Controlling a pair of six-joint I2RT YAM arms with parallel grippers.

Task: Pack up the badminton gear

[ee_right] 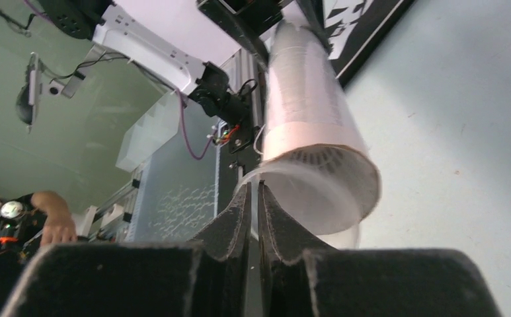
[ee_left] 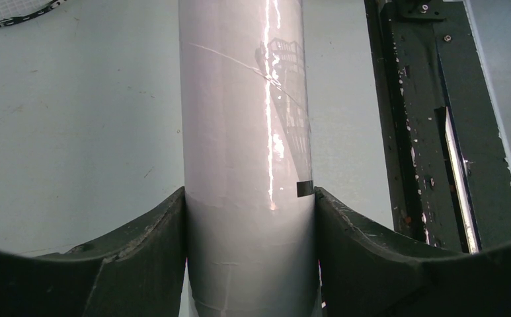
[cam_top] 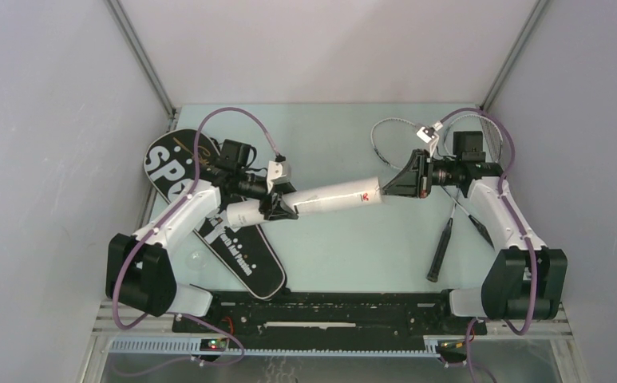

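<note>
My left gripper [cam_top: 279,203] is shut around the middle of a white shuttlecock tube [cam_top: 338,196], held slanted over the table. In the left wrist view its fingers [ee_left: 355,254] press on both sides of the tube. At the tube's right end stands my right gripper [cam_top: 386,190]. The right wrist view shows the tube's open mouth with a brownish rim [ee_right: 315,135]; a clear plastic lid [ee_right: 345,238] is askew in front of it. The right fingers [ee_right: 229,231] are close together at the lid's near edge. Whether they grip it is unclear.
A long black racket bag [cam_top: 251,267] with white lettering lies on the left, partly under the left arm. On the right lie rackets with dark handles [cam_top: 440,251], partly covered by the right arm. The table's middle [cam_top: 345,255] is clear.
</note>
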